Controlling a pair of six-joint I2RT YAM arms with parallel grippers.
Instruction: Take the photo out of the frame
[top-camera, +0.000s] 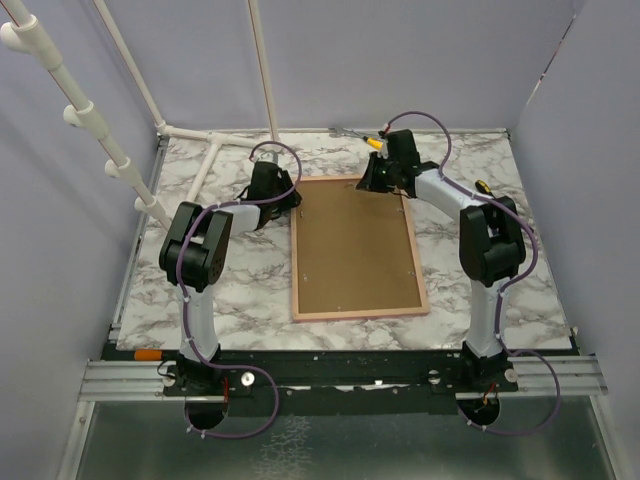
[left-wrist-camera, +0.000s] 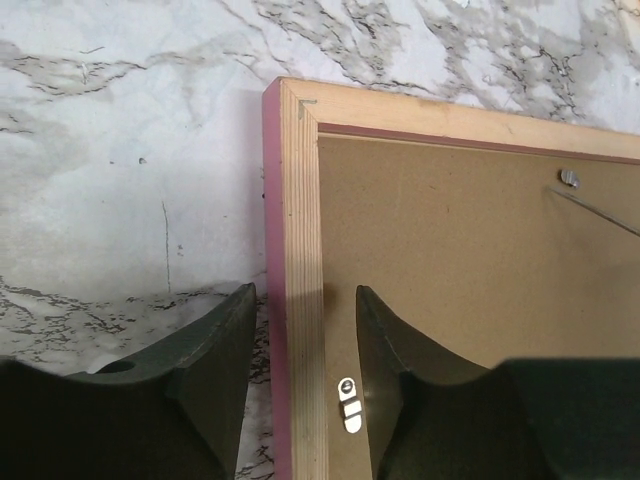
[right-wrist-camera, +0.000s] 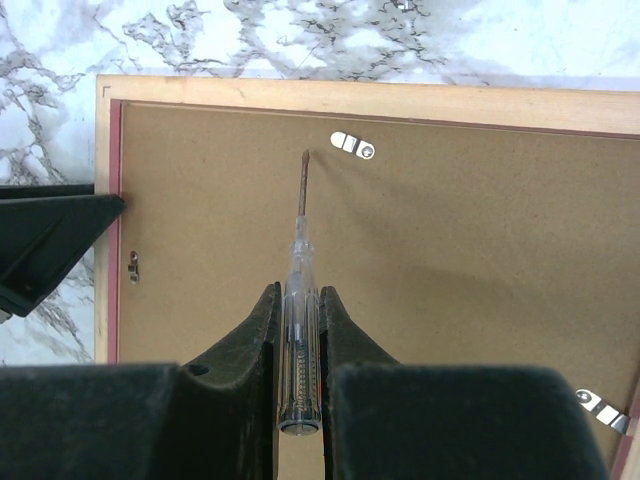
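The photo frame (top-camera: 296, 270) lies back-up on the marble table, its brown backing board (top-camera: 355, 260) facing up with small metal tabs, such as one (right-wrist-camera: 352, 145) near the top rail and another (left-wrist-camera: 350, 405) by the left rail. My left gripper straddles that wooden left rail near its upper corner, fingers apart on either side. My right gripper is shut on a clear-handled screwdriver (right-wrist-camera: 300, 340), whose tip hangs over the board just left of and below the top tab, in the right wrist view.
A yellow-handled tool (top-camera: 372, 142) lies behind the frame, and another small tool (top-camera: 483, 188) at the right. White pipes (top-camera: 205, 165) stand along the back left. The marble table is clear on both sides near the front.
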